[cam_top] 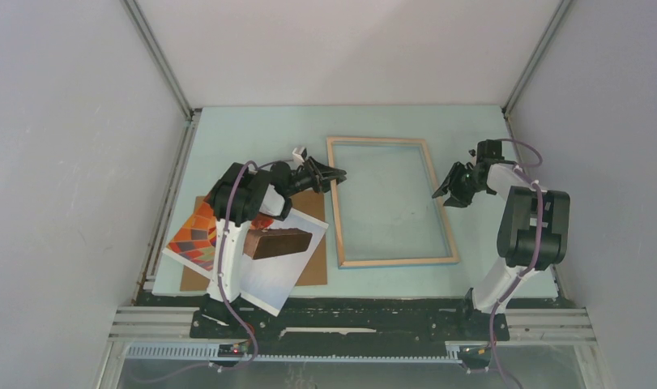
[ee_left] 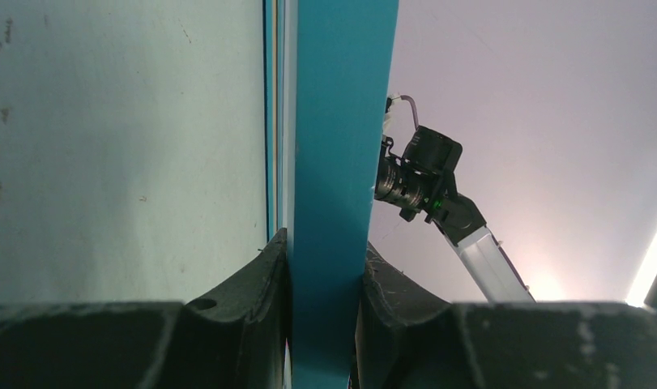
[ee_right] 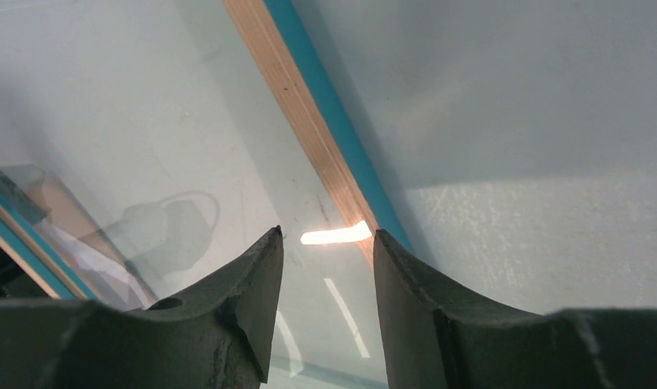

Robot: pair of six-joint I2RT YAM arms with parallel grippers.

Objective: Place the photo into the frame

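Note:
The wooden frame [cam_top: 396, 262] with a blue outer edge is held up off the table at its left side, between the arms, its clear pane showing the pale surface beneath. My left gripper [cam_top: 341, 173] is shut on its left side; in the left wrist view the blue edge of the frame [ee_left: 341, 121] runs between the fingers. By the opposite side, my right gripper is part open, fingers spread above the right rail of the frame [ee_right: 313, 121], holding nothing. A photo [cam_top: 272, 271] with a brown box shape lies at the lower left, partly under the left arm.
Another print with coloured patches [cam_top: 197, 239] lies beside the photo, and a brown board [cam_top: 313, 263] is underneath them. Bare table [cam_top: 260, 130] stretches behind the left arm. A dark strip with a rail runs along the front.

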